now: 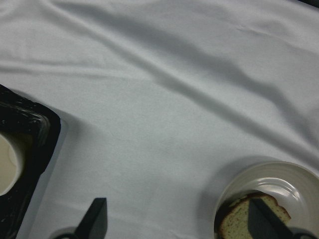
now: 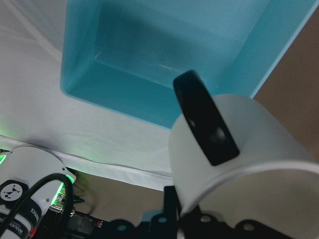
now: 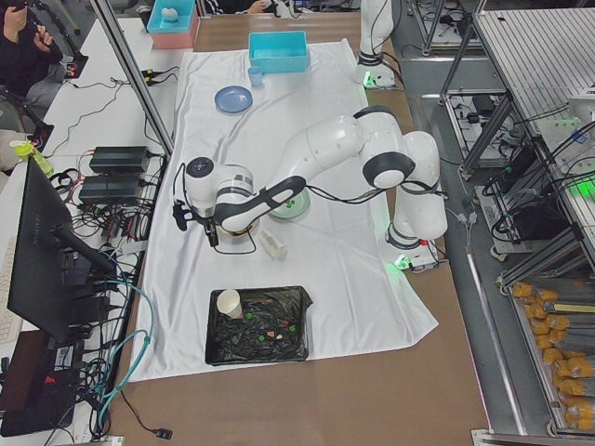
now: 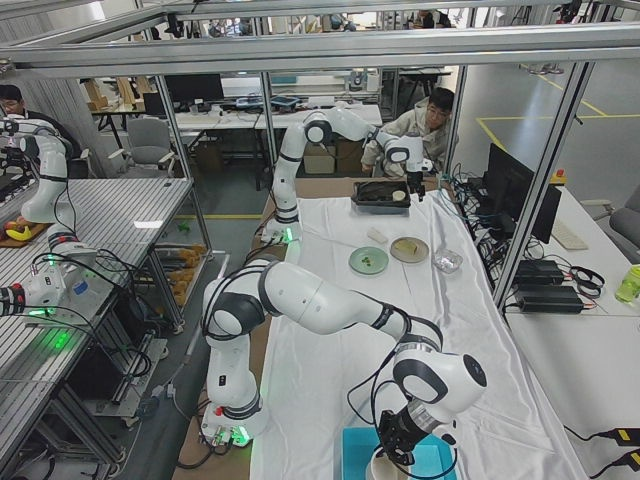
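Observation:
A cream cup [image 3: 229,303] lies in a black-lined tray [image 3: 256,345]. Above and behind it, my left gripper is open and empty, near a beige plate [image 1: 294,194] holding a bread slice [image 1: 239,219]. In the right camera view, my right gripper [image 4: 395,440] is over a blue bin [image 2: 124,84]; in the right wrist view, a white mug [image 2: 239,129] with a dark handle is at its fingers, which are mostly hidden.
A green plate [image 4: 368,259], a white cylinder [image 3: 272,243], a crumpled silvery item [image 4: 447,261], a blue plate [image 3: 232,98] and a small blue cup [image 3: 255,76] share the cloth.

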